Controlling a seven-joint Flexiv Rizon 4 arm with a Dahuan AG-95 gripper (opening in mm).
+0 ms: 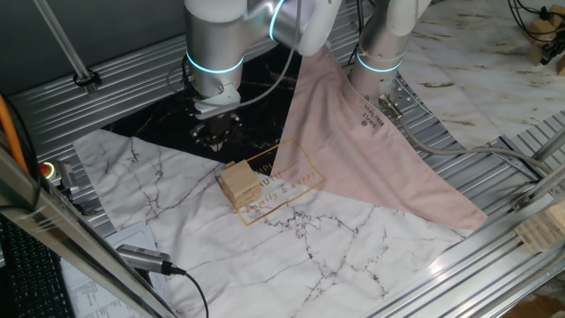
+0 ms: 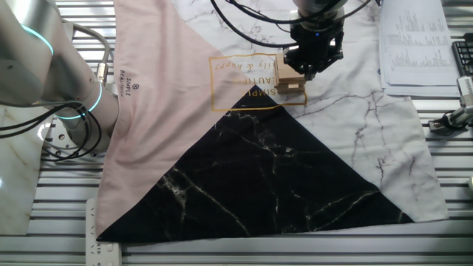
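A small stack of pale wooden blocks (image 1: pixel 238 183) sits on the patterned cloth (image 1: pixel 335 252), by the gold printed frame in exterior view 1. My gripper (image 1: pixel 214 144) hangs dark and pointing down, apart from the stack in that view, against the black part of the cloth. In exterior view 2 the gripper (image 2: pixel 310 72) appears beside the blocks (image 2: pixel 290 83) and partly overlaps them. No block shows lifted. The dark fingers are small and blurred against the background, so whether they are apart or together is unclear.
The silver base of my arm (image 1: pixel 381 57) stands behind the pink section. A silver device with a cable (image 1: pixel 146 259), paper and a keyboard (image 1: pixel 31 274) lie at the near left. More wooden pieces (image 1: pixel 543 228) lie at the right edge. Much of the cloth is bare.
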